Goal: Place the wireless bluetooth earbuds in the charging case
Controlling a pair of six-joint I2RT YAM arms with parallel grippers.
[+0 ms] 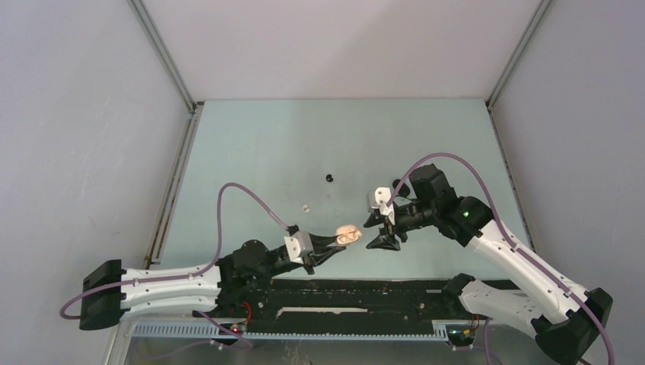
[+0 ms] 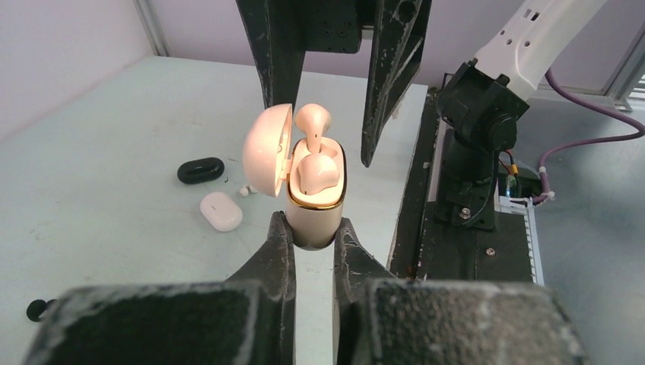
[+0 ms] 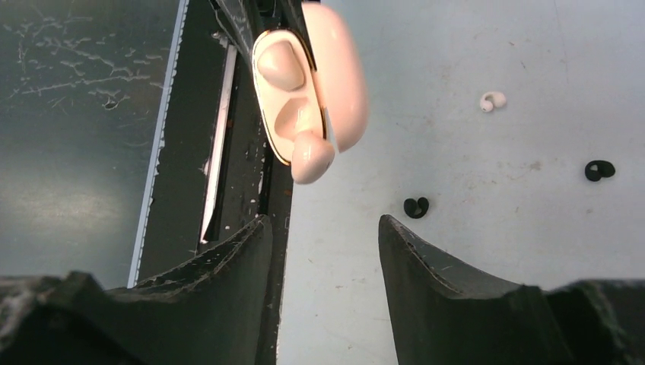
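Observation:
My left gripper [image 1: 335, 245] is shut on the pink charging case [image 2: 313, 223], held up with its lid [image 2: 265, 148] open. One earbud [image 3: 280, 65] sits in the case; another [image 3: 312, 158] protrudes at the other cavity, partly out. My right gripper is open, its two fingers [image 2: 388, 91] spread just beside the case, with nothing between them.
On the table [image 1: 251, 152] lie a black case [image 2: 200, 169], a white case [image 2: 220, 211], a small white earbud pair [image 3: 493, 101] and small black earbud pairs [image 3: 599, 170]. The back of the table is clear.

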